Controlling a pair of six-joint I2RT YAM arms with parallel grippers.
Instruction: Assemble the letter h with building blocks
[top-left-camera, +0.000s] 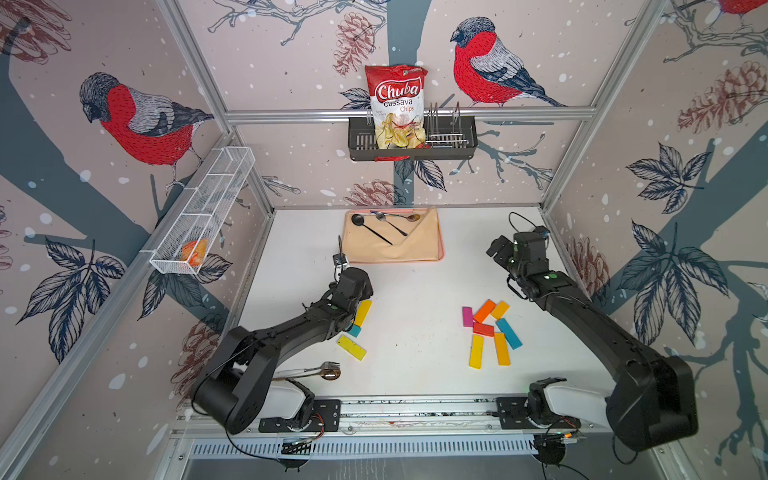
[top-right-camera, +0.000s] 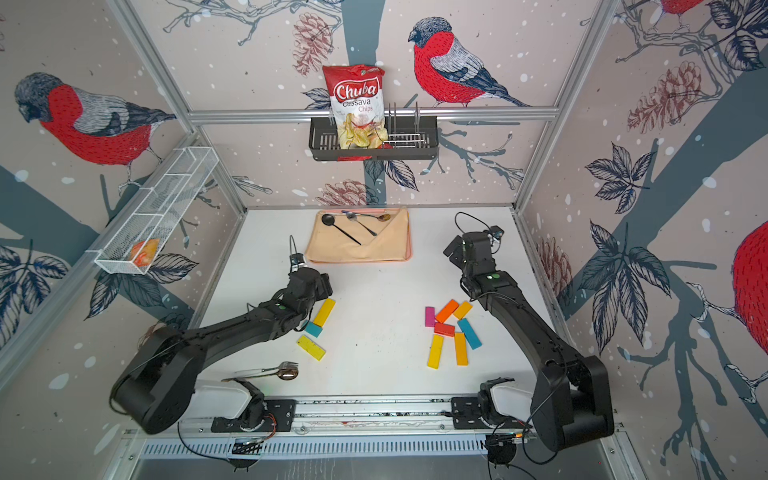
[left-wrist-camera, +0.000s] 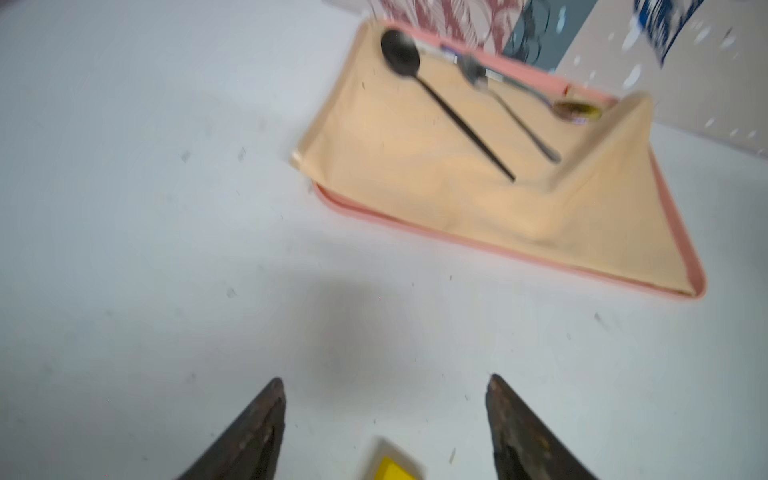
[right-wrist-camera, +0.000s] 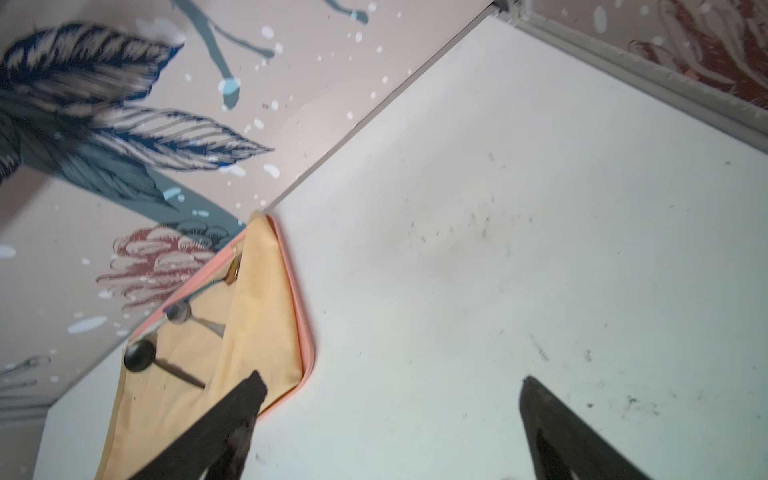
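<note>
On the left side of the table lie a yellow block (top-left-camera: 364, 310), a teal block (top-right-camera: 313, 329) and a lime-yellow block (top-left-camera: 351, 347). A loose group on the right holds a purple block (top-left-camera: 468, 317), an orange block (top-left-camera: 485, 309), a red block (top-left-camera: 483, 329), a blue block (top-left-camera: 509, 333) and several yellow ones. My left gripper is open above the table near the yellow block, whose end peeks in at the bottom of the left wrist view. Behind the right group, my right gripper hangs open with only bare table between its fingers.
A pink tray (top-left-camera: 441, 254) with a beige cloth and utensils lies at the back. More utensils (top-left-camera: 329, 370) rest at the front left. White table is clear between the two block groups. A dark wall rack (top-left-camera: 412, 152) and a white wire basket (top-left-camera: 172, 264) hang above.
</note>
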